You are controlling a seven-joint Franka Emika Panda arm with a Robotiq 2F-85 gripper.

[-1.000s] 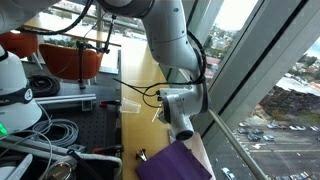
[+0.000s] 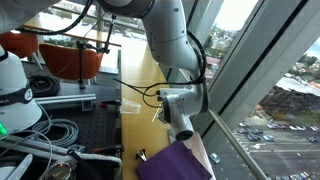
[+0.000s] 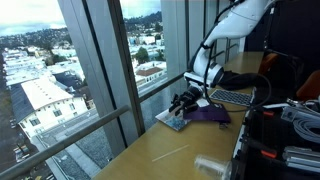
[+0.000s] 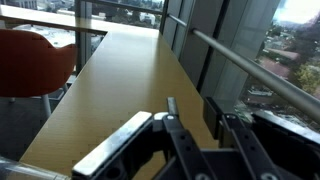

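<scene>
My gripper [image 3: 182, 104] hangs low over the long wooden table, near the window side. In the wrist view the gripper is open, its dark fingers apart with nothing between them. Past it, bare tabletop runs toward the far end. A purple cloth [image 2: 172, 162] lies flat on the table; the same cloth [image 3: 208, 114] shows behind the gripper in exterior view 2. A pale flat item [image 3: 173, 119] lies below the gripper by the window; what it is, I cannot tell. Out on open wood is a thin white stick [image 3: 170, 153].
A clear container [image 3: 211, 167] lies on its side at the table's edge, away from the window. A small dark object [image 2: 142, 155] lies beside the cloth. Close along one side runs the window rail [image 4: 250, 68]. An orange chair [image 4: 36, 62] stands off the other side.
</scene>
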